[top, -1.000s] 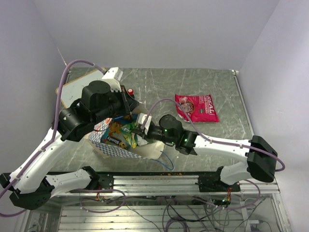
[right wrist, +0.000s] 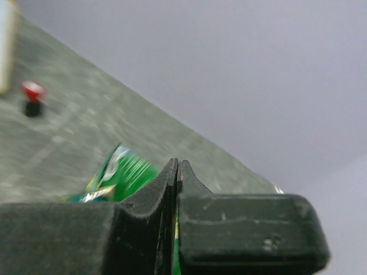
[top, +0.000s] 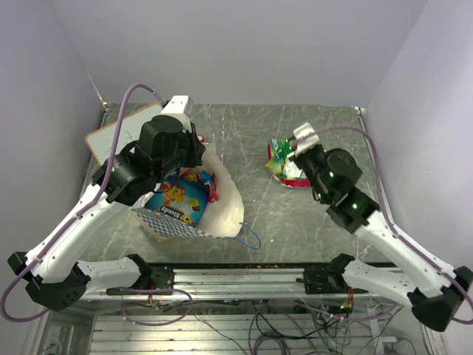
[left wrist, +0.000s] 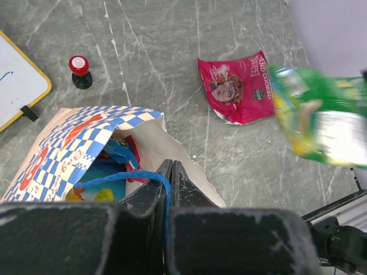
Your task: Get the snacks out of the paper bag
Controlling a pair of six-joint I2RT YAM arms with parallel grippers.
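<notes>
The paper bag point(top: 224, 211) lies open at the left of the table; its outside is blue-and-white checked point(left wrist: 86, 146). Inside are a blue packet point(top: 179, 200) and a red-and-blue one point(left wrist: 127, 153). My left gripper is shut on the bag's edge, with the blue handle point(left wrist: 127, 175) crossing over it. Out over the right side, a green-and-yellow packet point(left wrist: 321, 114) hangs from my right gripper, shut on it; the packet point(right wrist: 129, 175) shows beneath the fingers. A pink-red packet point(left wrist: 238, 89) lies flat on the table below it.
A whiteboard point(top: 122, 133) with a yellow edge lies at the back left. Near it stands a red-topped button or stamp point(left wrist: 80, 70). The table point(top: 240, 140) is otherwise bare between the bag and the pink-red packet, and behind them.
My right gripper has come up out of the bag with the green packet and swung right, over the pink-red packet. My left gripper has shifted slightly and still stays at the bag.
</notes>
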